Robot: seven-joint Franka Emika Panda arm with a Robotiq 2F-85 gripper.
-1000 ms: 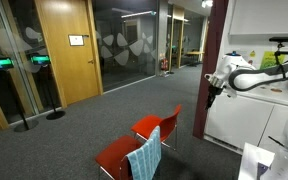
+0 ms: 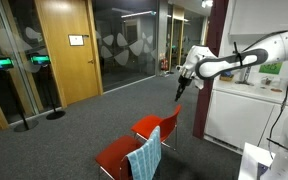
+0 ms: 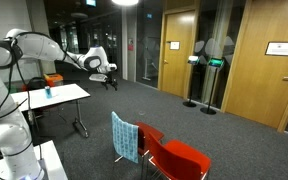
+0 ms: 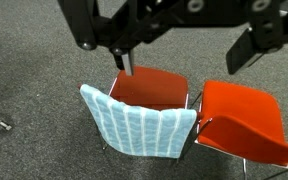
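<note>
A light blue and white striped cloth (image 2: 145, 158) hangs over the backrest of a red chair (image 2: 114, 155). In the wrist view the cloth (image 4: 144, 130) covers that backrest, with the dark red seat (image 4: 152, 88) showing behind it. Beside it stands a second, brighter red chair (image 4: 239, 105), its back bare. High above the floor, my gripper (image 2: 171, 85) is well clear of both chairs. Its fingers (image 4: 125, 60) are spread wide, with nothing held between them. From the other side, the cloth (image 3: 125, 137) and the gripper (image 3: 114, 77) show far apart.
A white table (image 3: 59, 97) stands near the arm's base, with a white counter (image 2: 239, 122) along the wall. Two dark stands with green screens (image 2: 41, 60) are at the far side by the wooden door (image 2: 79, 50). Much of the carpet (image 2: 44, 150) is bare.
My arm has reached out from the counter side, leftward in exterior view 1, bringing the gripper nearer the chairs and slightly higher. The cloth and chairs have stayed put.
</note>
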